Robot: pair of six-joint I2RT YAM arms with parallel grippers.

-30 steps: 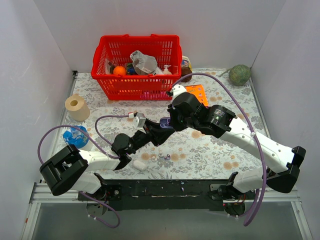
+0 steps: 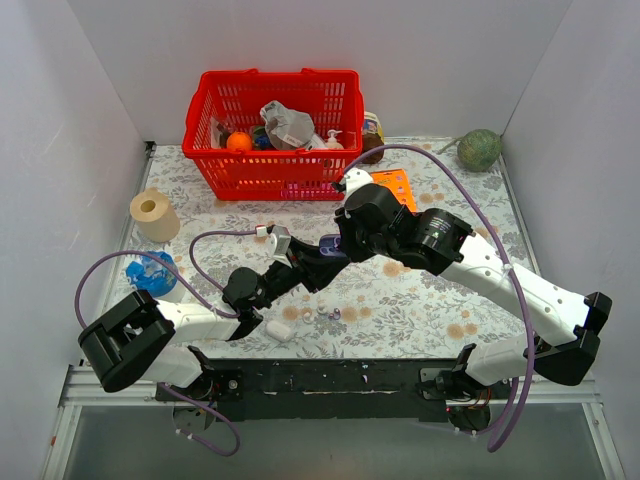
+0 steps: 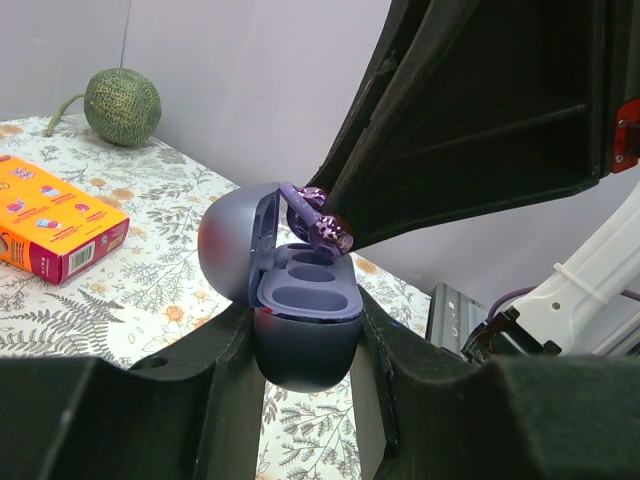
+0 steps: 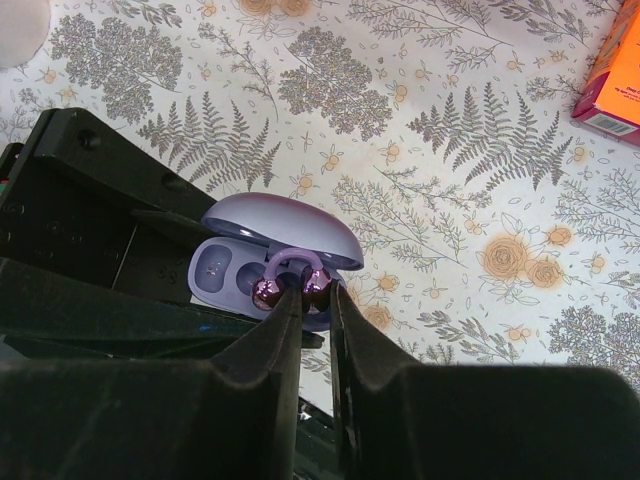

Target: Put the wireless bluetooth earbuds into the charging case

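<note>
In the left wrist view the lilac charging case [image 3: 307, 345] stands open, and my left gripper is shut on its body. Its lid [image 3: 228, 240] is tipped back to one side. Bare hollows show in the case's inner tray. A purple earbud [image 3: 330, 232], two shiny balls joined by a curved band, is at the far end of that tray. My right gripper has its fingertips close together on one ball of this earbud [image 4: 266, 292]. Whether it is seated is hidden. A small purple piece [image 2: 335, 313] lies on the table.
Small white pieces [image 2: 280, 330] lie near the table's front. A red basket [image 2: 275, 180] stands at the back, an orange box [image 2: 395, 187] and a melon [image 2: 479, 150] at the back right. A paper roll [image 2: 154, 214] and a blue item [image 2: 150, 274] are on the left.
</note>
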